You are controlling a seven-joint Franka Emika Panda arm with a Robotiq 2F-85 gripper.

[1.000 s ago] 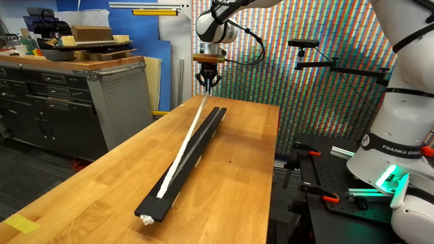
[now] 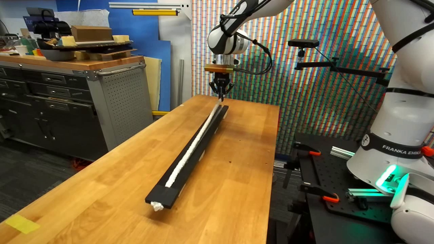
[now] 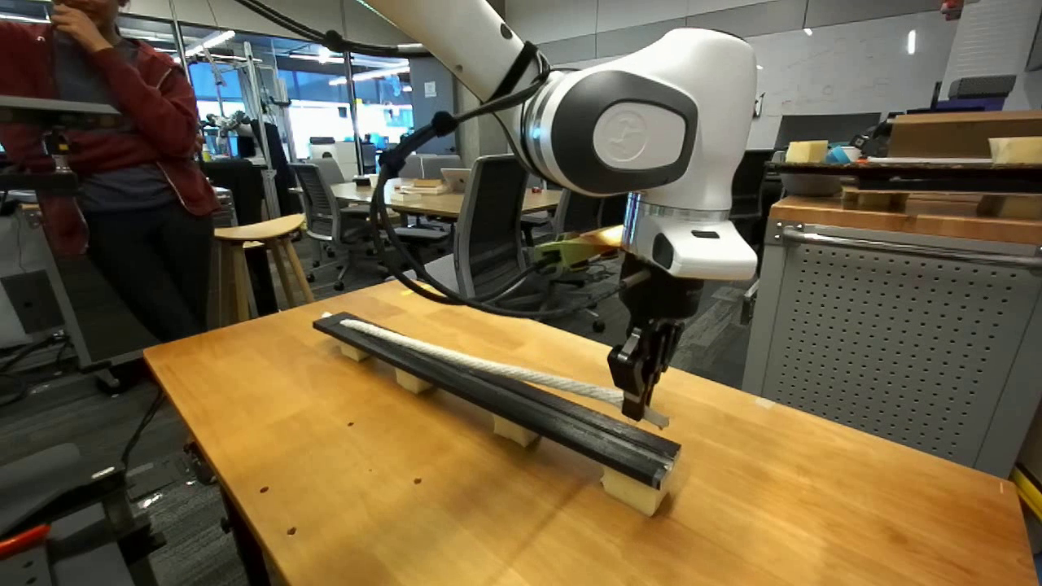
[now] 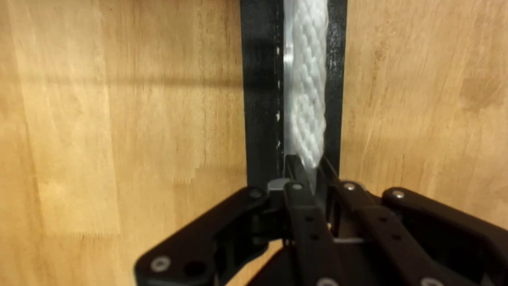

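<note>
A white braided rope (image 2: 191, 148) runs along a long black board (image 2: 205, 142) that has a lengthwise groove. At the near end in exterior view 1, the rope passes under a black cover (image 2: 165, 194), and a frayed tip (image 2: 157, 206) pokes out. My gripper (image 3: 640, 412) is shut on the rope near its other end, just above the board's far end. A short tail (image 3: 656, 418) sticks out past the fingers. Seen from the wrist, the rope (image 4: 308, 90) lies over the groove (image 4: 288, 114) and enters between the fingertips. How deep it sits there I cannot tell.
Pale blocks (image 3: 635, 491) hold the board up off the wooden table (image 2: 236, 183). Free tabletop lies on both sides of it. A yellow tape strip (image 2: 22, 223) marks the near left corner. A person (image 3: 117, 146) stands beyond the table.
In exterior view 1, my gripper has moved right and lower with the rope. The rope, slanting up left of the groove before, now lies along the board. The board's near end has shifted right and away.
</note>
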